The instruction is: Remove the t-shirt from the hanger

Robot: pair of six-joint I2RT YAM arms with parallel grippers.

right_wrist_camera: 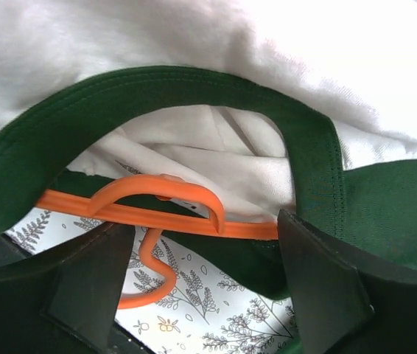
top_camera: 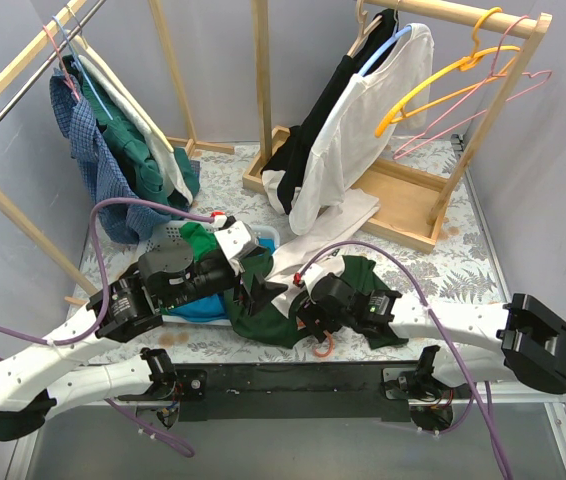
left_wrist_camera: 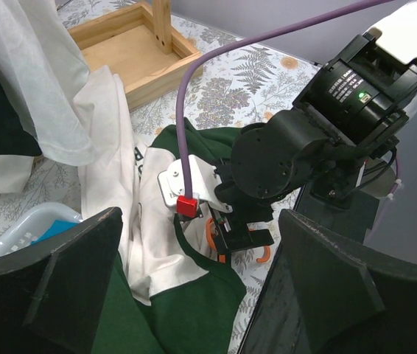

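Observation:
A white t-shirt with dark green sleeves and collar lies on the table; its white body (top_camera: 325, 232) and a green sleeve (top_camera: 268, 318) show in the top view. In the right wrist view an orange hanger (right_wrist_camera: 245, 230) passes across the green collar (right_wrist_camera: 315, 155), its hook hanging over the tablecloth. My right gripper is open over the hanger, whose bar and loop span the gap between the fingers. Above the left green sleeve, my left gripper (top_camera: 263, 295) stands open with nothing held; its fingers (left_wrist_camera: 68, 287) frame the shirt and the right arm.
A white basket (top_camera: 275, 238) with blue and green cloth sits under the left arm. Behind stands a wooden rack (top_camera: 403, 205) with hung clothes and empty hangers (top_camera: 443, 75). Another rack (top_camera: 3, 85) with clothes is at the left. Bare tablecloth (top_camera: 463, 260) shows at the right.

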